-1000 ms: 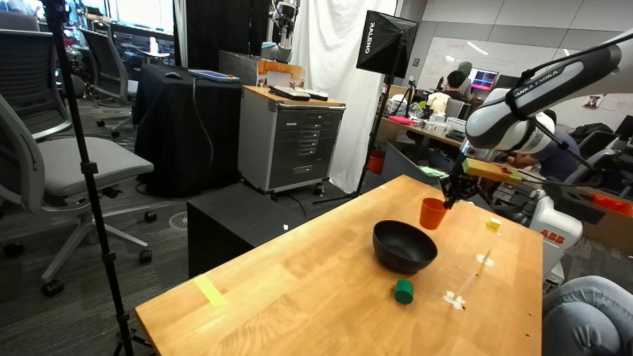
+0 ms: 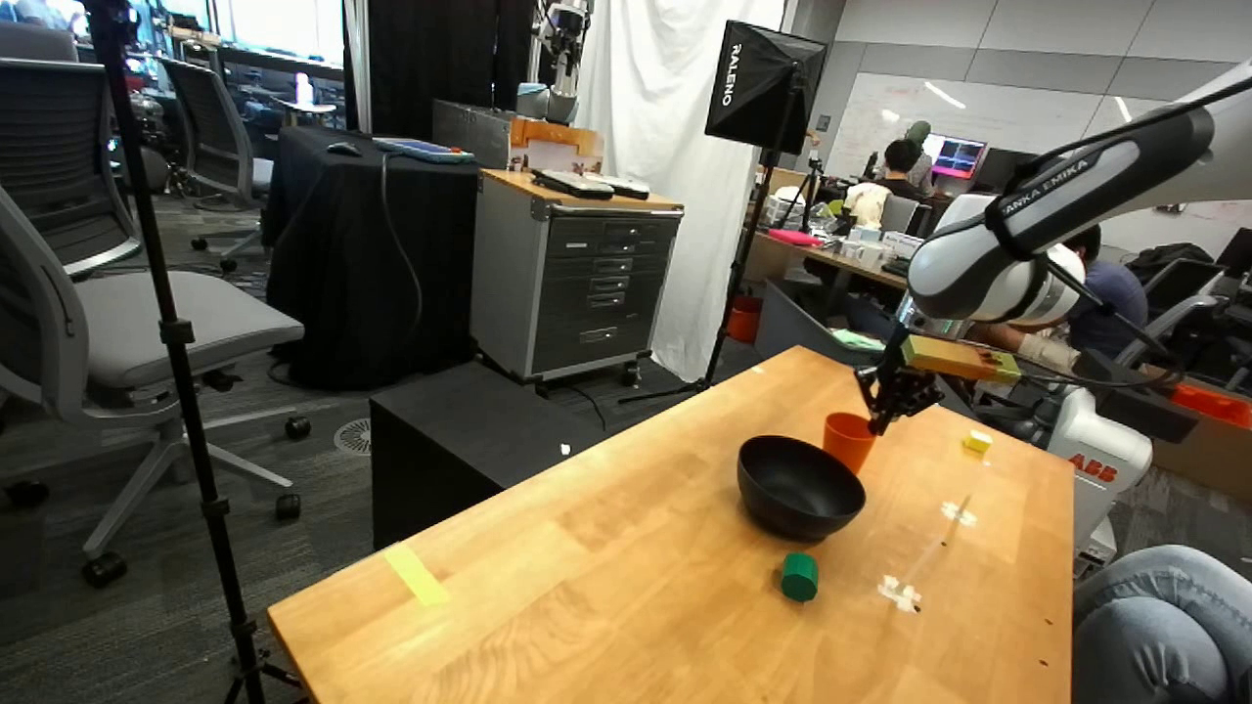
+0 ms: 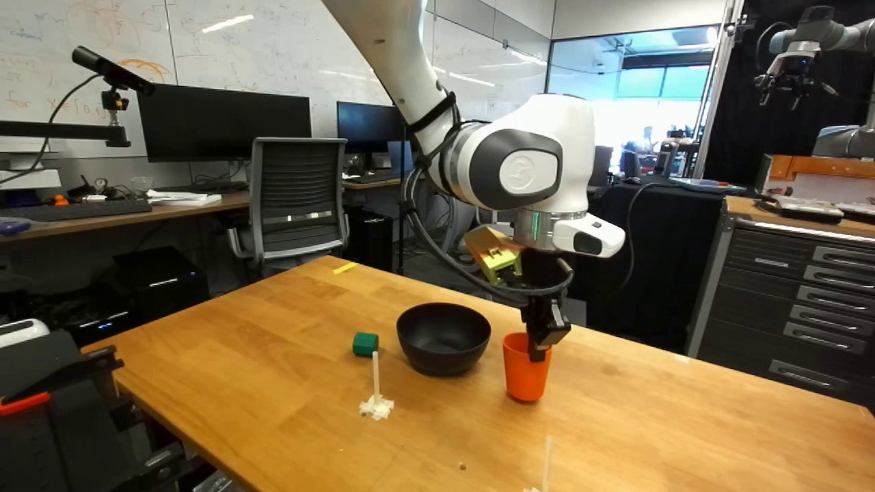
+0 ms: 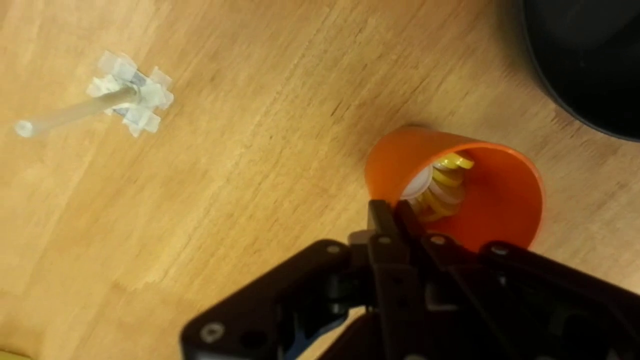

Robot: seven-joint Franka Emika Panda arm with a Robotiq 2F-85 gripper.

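Observation:
An orange cup (image 2: 847, 442) stands beside a black bowl (image 2: 799, 486), upright or nearly so. My gripper is shut on the cup's wall near the rim, with one finger inside and one outside. Within the cup (image 4: 507, 189), the wrist view shows several yellow and whitish round pieces (image 4: 447, 191). The second exterior view has the fingers at the near right side of the cup (image 3: 525, 378). Whether its base touches the table cannot be told. The bowl (image 3: 443, 337) looks empty in the part that shows.
A green block (image 3: 365, 344) sits beside the bowl. A small yellow block (image 2: 976, 441) lies near the table's far right. Thin clear sticks, one of them (image 4: 78, 111) taped upright, stand on the table. Bare wood (image 2: 563, 598) stretches across the table's left part.
Gripper and cup have shifted together a little to the left and nearer the bowl in the first exterior view. The bowl and both blocks have stayed put.

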